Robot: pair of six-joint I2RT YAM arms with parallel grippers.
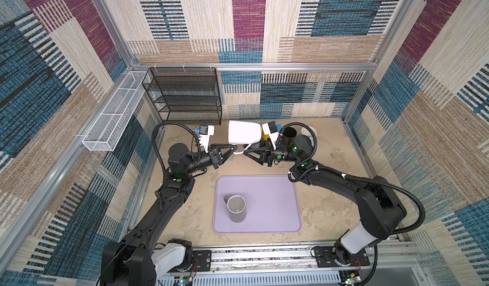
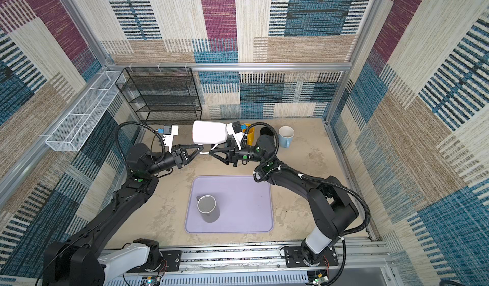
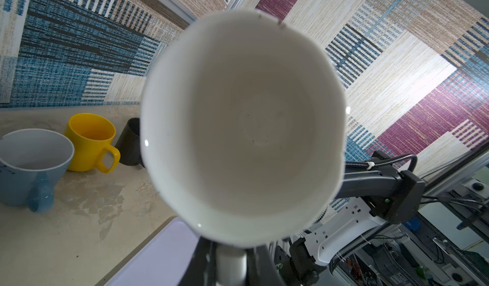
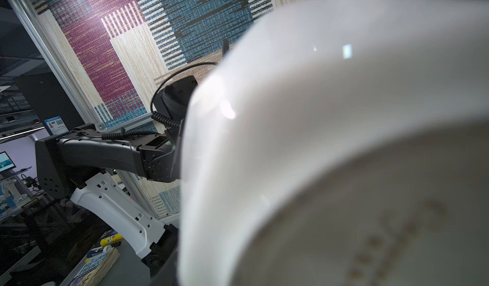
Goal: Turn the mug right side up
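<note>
The white mug (image 1: pixel 244 132) hangs on its side in the air between my grippers. Its mouth and bare inside face the left wrist camera; its base (image 4: pixel 366 225) fills much of the right wrist view. At the bottom of the left wrist view, the mug's white handle (image 3: pixel 231 264) lies between the dark fingers of my left gripper (image 1: pixel 235 148), which is shut on it. From the other side, my right gripper (image 1: pixel 245 152) has its tips close by the handle. Whether they are spread or touch it cannot be made out; the mug hides them in the right wrist view.
A grey mug (image 1: pixel 236 209) stands on the lilac tray (image 1: pixel 272 204) below. Blue (image 3: pixel 33 169), yellow (image 3: pixel 91 138) and dark (image 3: pixel 131 142) mugs stand at the back right. A black wire rack (image 1: pixel 186 95) stands at the back left.
</note>
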